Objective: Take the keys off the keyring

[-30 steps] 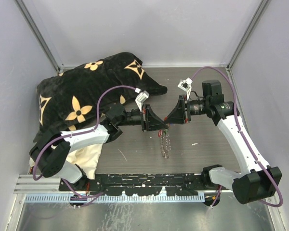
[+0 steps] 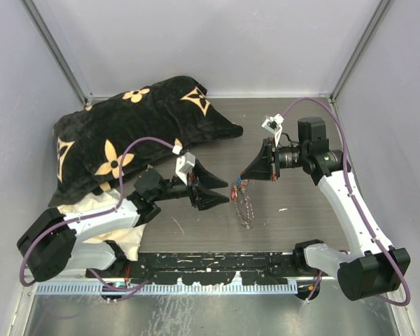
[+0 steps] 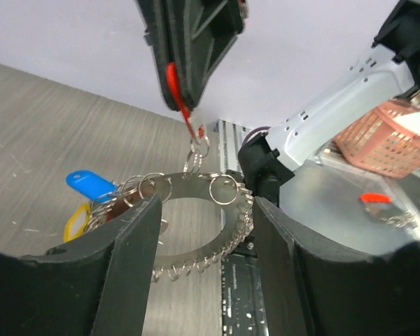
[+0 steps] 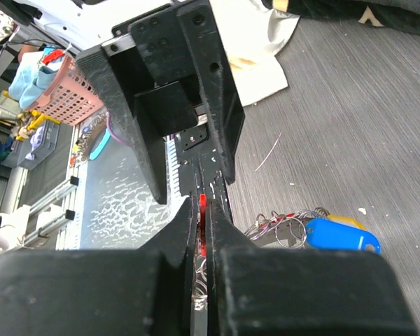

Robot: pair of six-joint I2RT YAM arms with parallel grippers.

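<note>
My right gripper (image 2: 246, 172) is shut on a red piece (image 4: 203, 217), which shows between its fingertips in both wrist views. Small rings dangle below it, and a large steel ring (image 3: 196, 183) edged with many small rings hangs there. A blue key (image 3: 89, 183) (image 4: 339, 235) and a yellow key (image 3: 77, 221) sit on that ring's side. My left gripper (image 2: 220, 187) stands open to the left of the keyring, its fingers apart, with nothing gripped between them.
A black patterned cushion (image 2: 112, 133) lies at the back left over a cream cloth (image 2: 91, 206). The grey floor right of the keyring is clear. A black rail (image 2: 189, 264) runs along the front.
My left gripper has drawn back to the left and now stands apart from the keyring, which hangs from the right gripper. The right arm has barely moved.
</note>
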